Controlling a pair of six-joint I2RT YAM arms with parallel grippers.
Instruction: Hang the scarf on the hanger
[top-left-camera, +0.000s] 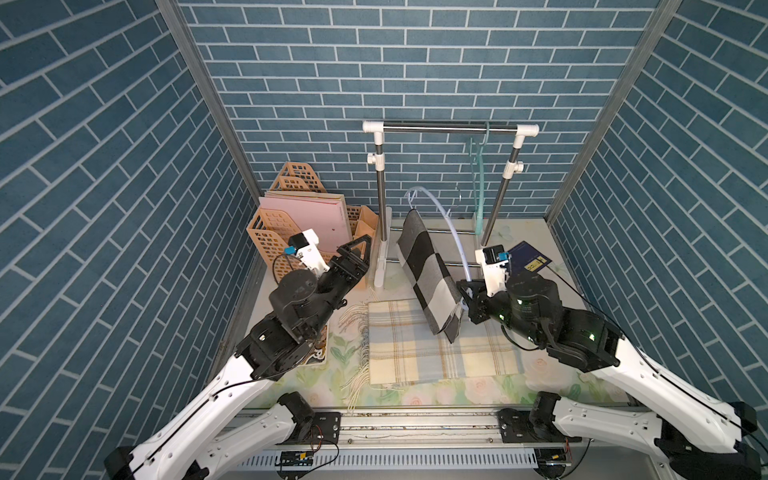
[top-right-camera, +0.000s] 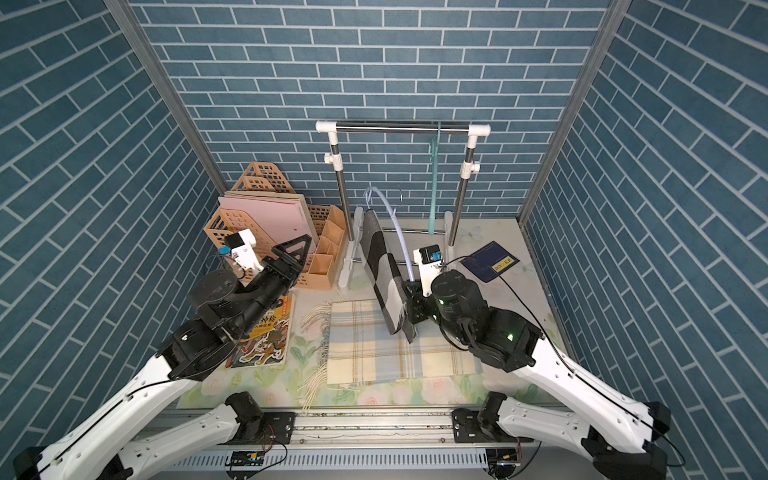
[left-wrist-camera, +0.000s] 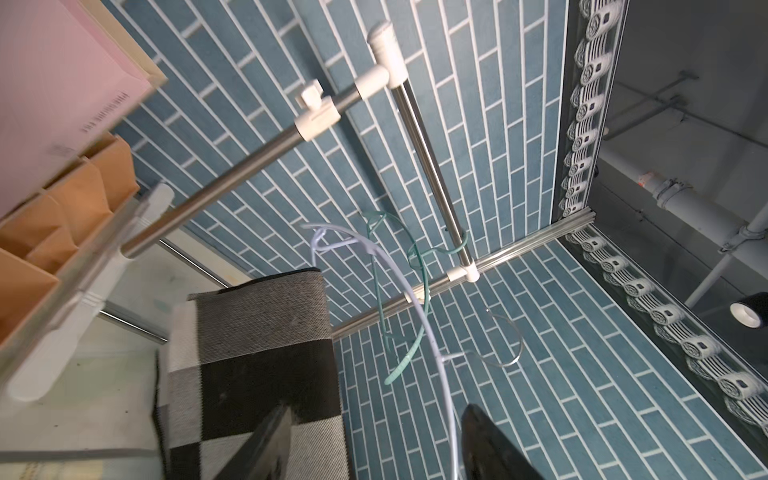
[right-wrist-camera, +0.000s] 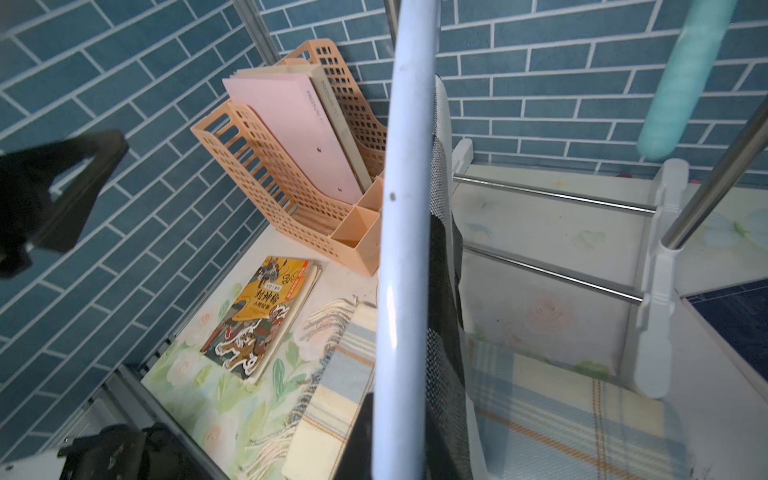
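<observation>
A lavender hanger (top-left-camera: 448, 224) with a black, grey and white checked scarf (top-left-camera: 424, 264) draped over it is held upright by my right gripper (top-left-camera: 468, 296), which is shut on it, over the table's middle. My left gripper (top-left-camera: 352, 256) is raised to the left of the scarf, apart from it, with nothing between its part-open fingers. The rail (top-left-camera: 448, 128) stands behind, with one teal hanger (top-left-camera: 480, 192) on it. A pale plaid scarf (top-left-camera: 400, 360) lies flat below.
An orange organiser (top-right-camera: 320, 272) with folders stands back left, a book (top-right-camera: 264, 336) in front of it. A navy flat item (top-right-camera: 488, 260) lies right. Brick-patterned walls enclose three sides.
</observation>
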